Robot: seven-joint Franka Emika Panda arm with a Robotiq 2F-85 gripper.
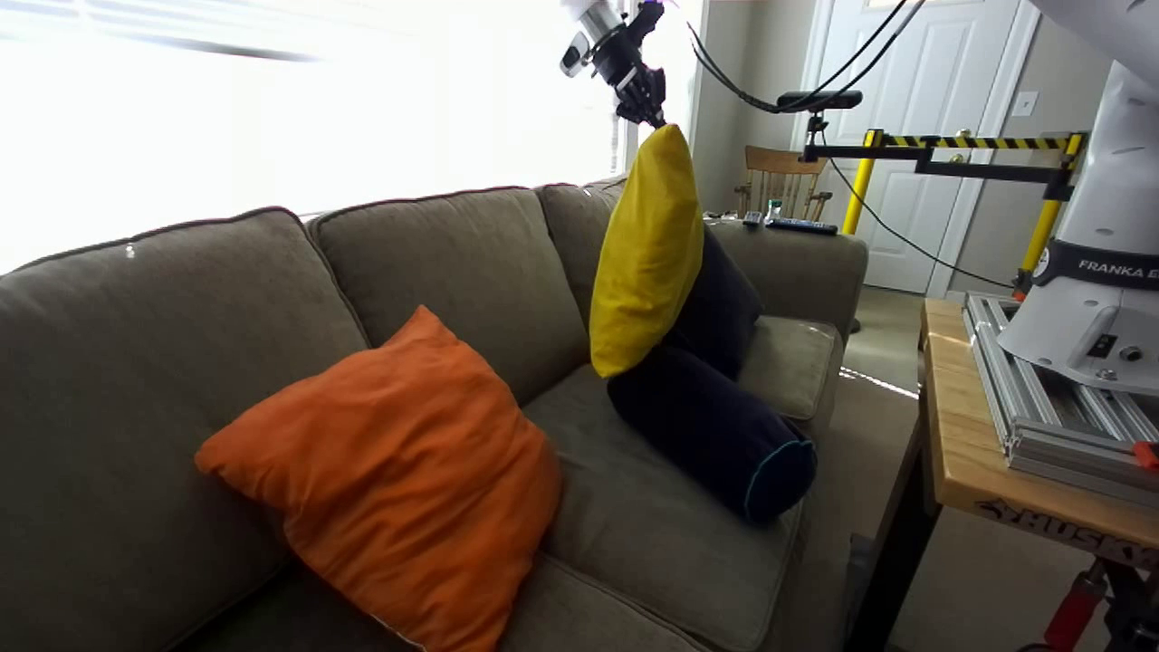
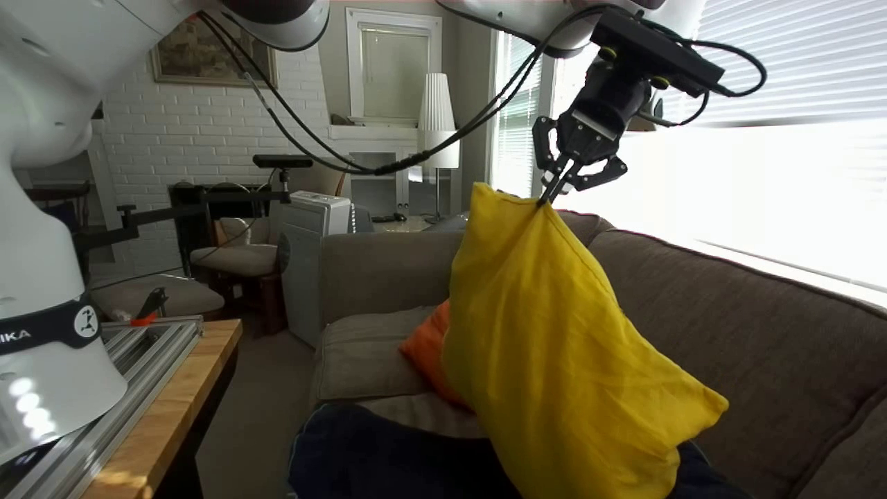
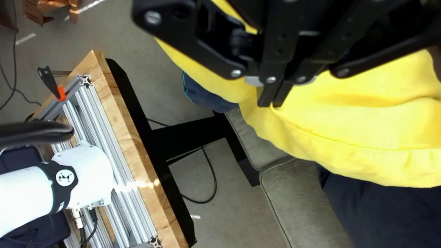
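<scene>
My gripper [image 2: 545, 199] is shut on the top edge of a yellow pillow [image 2: 565, 349], pinching its cloth between the fingertips. In exterior view 1 the yellow pillow [image 1: 649, 250] hangs upright below the gripper [image 1: 658, 123], in front of a dark square pillow [image 1: 719, 299]. Its lower corner is close to a dark navy bolster [image 1: 717, 429] on the seat; whether they touch I cannot tell. The wrist view shows the pillow's cloth [image 3: 351, 128] spread beneath the closed fingers [image 3: 267, 93].
An orange pillow [image 1: 402, 478] leans on the grey couch [image 1: 456, 250] toward the near end. The wooden table [image 1: 967, 435] carrying the arm's base stands opposite the couch, with a strip of floor between. Remotes [image 1: 801, 226] rest on the far armrest.
</scene>
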